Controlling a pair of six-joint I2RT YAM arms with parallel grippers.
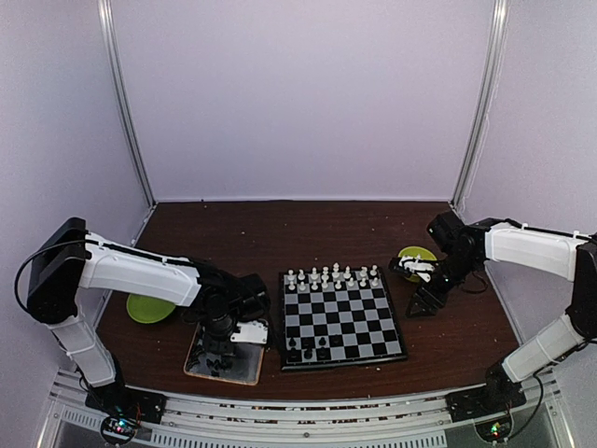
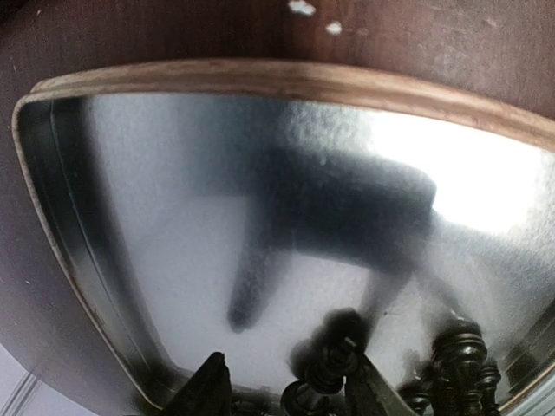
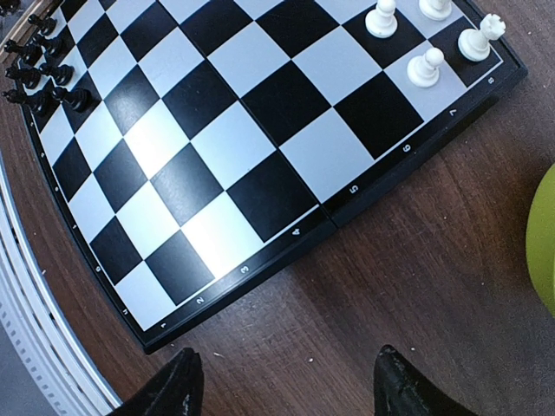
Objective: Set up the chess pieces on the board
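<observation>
The chessboard [image 1: 340,322] lies mid-table. White pieces [image 1: 331,278] stand in two rows along its far side, while a few black pieces [image 1: 308,347] stand at its near left corner. Low over the metal tray [image 2: 199,260], my left gripper is open. A black piece [image 2: 325,368] shows between its fingers, close to the right one, not gripped. More black pieces [image 2: 460,360] are in the tray to the right. Off the board's right edge, my right gripper stands open above bare table, nothing between its fingers.
One green bowl [image 1: 149,309] sits left behind my left arm; another green bowl [image 1: 416,252] is partly hidden by my right arm. The tray has a raised wooden rim [image 2: 260,74]. The back of the table is clear.
</observation>
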